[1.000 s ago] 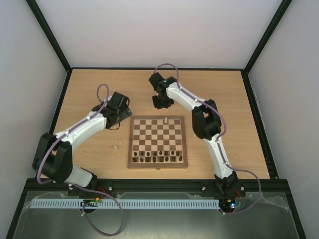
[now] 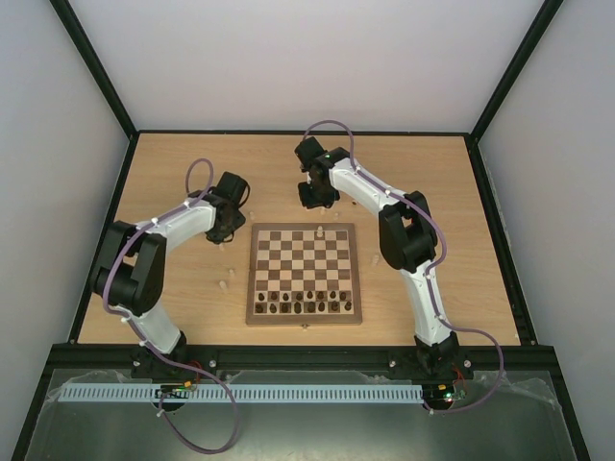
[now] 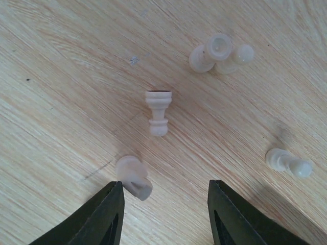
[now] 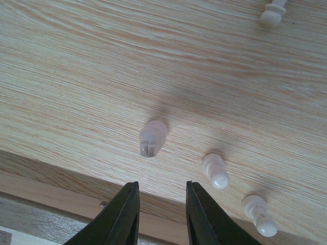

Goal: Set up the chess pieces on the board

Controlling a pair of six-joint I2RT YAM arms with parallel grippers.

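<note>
The chess board [image 2: 356, 279] has dark pieces [image 2: 303, 302] filling its two near rows. One white piece [image 2: 320, 232] stands at its far side. My left gripper is over the table left of the board's far corner, fingers apart and empty. In the left wrist view, a white piece [image 3: 134, 176] is close to its left finger, with another piece [image 3: 158, 113] lying on its side beyond. My right gripper hangs just past the board's far edge, fingers parted with nothing between them. A white knight-like piece [image 4: 153, 139] stands ahead of it, with a pawn [image 4: 215, 171] to the right.
Clustered white pieces [image 3: 218, 47] and a single one [image 3: 288, 162] lie farther off in the left wrist view. The right wrist view also has another white piece [image 4: 259, 215] near the board rim [image 4: 76, 195] and one [image 4: 272, 15] at the top. Much of the table [image 2: 432, 173] is free.
The left arm has folded, its elbow shifting up and right, and its gripper is turned differently near the same spot. My right gripper has shifted slightly right.
</note>
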